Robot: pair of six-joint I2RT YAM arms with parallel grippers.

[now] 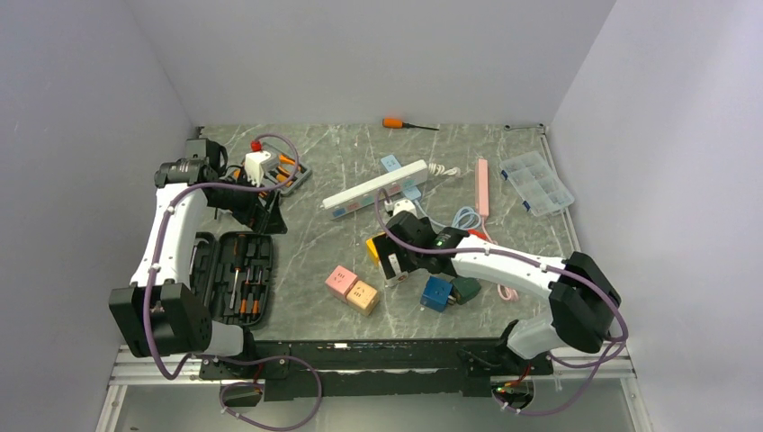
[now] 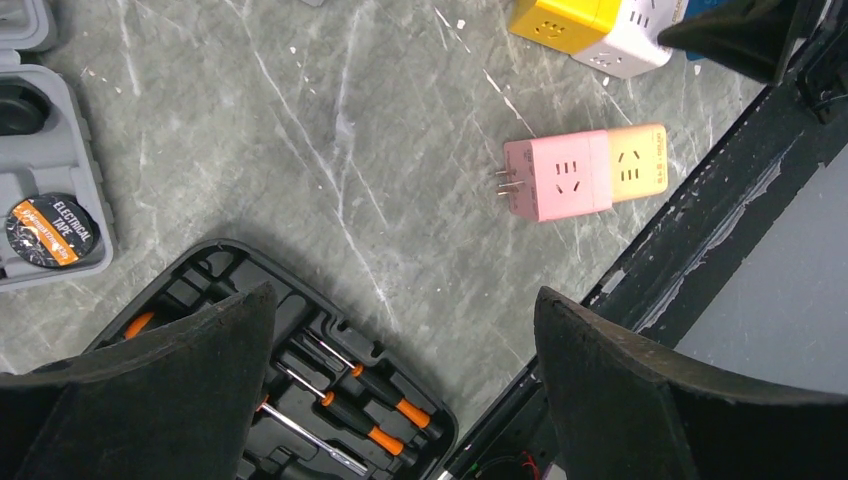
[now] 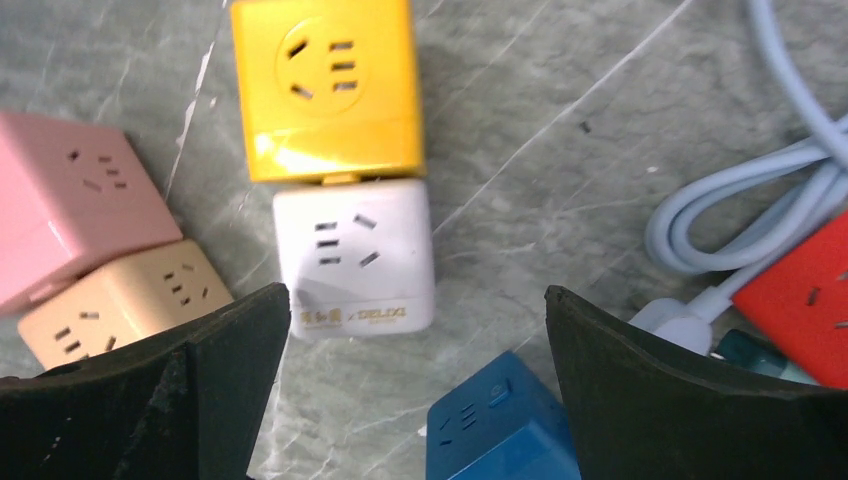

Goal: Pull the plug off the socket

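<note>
My right gripper (image 1: pixel 393 263) hangs open over a white cube socket (image 3: pixel 355 260) and a yellow cube socket (image 3: pixel 325 90), which sit end to end, joined or touching; the white one lies between the fingertips in the right wrist view. A pink cube (image 1: pixel 341 281) and a peach cube (image 1: pixel 363 297) form another pair, with plug pins showing on the pink one in the left wrist view. My left gripper (image 1: pixel 264 218) is open with nothing between its fingers, above the left side of the table near the tool cases.
A blue cube (image 1: pixel 436 292) and green cube (image 1: pixel 465 288) lie front right. A white power strip (image 1: pixel 369 187) crosses the back. A black tool case (image 1: pixel 245 279) is at left, a clear organiser (image 1: pixel 535 184) at right. Cables lie right of centre.
</note>
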